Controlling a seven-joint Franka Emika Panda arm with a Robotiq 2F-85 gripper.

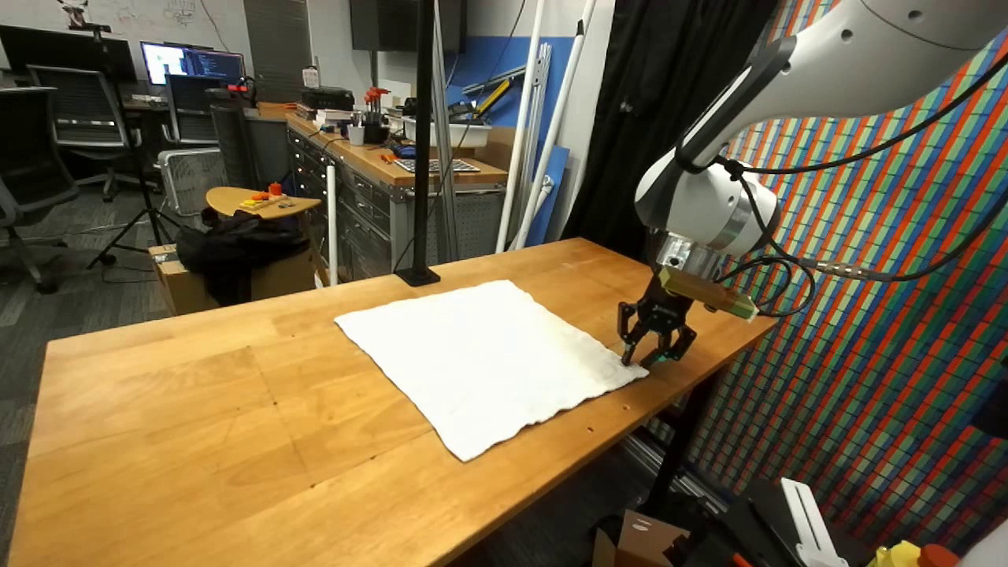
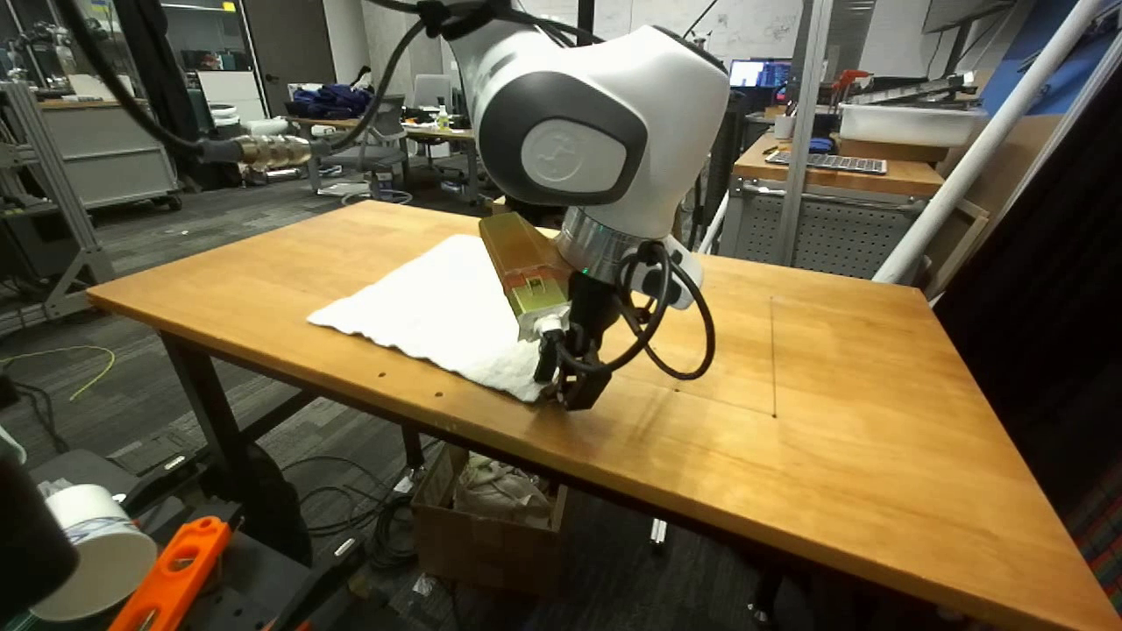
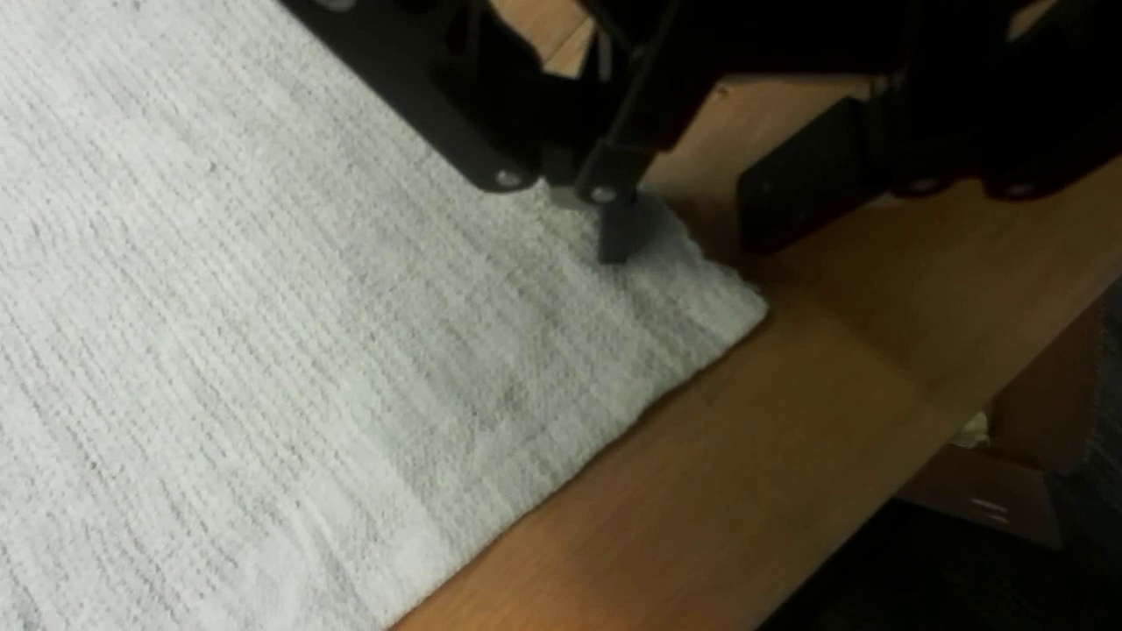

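A white cloth lies spread flat on the wooden table, its corner pointing toward the table's front edge on the robot's side. My gripper is low over that corner. Seen from the wrist, the gripper has its fingers apart: one fingertip is over the cloth near its corner, the other finger beyond the cloth's edge over bare wood. No cloth appears pinched between them. In exterior view 2 the arm partly covers the cloth and the fingertips are hard to make out.
Bare table stretches away on the cloth's far side, and more free wood shows on the arm's other side. A black post stands at the back table edge. The front edge runs close to the cloth's corner.
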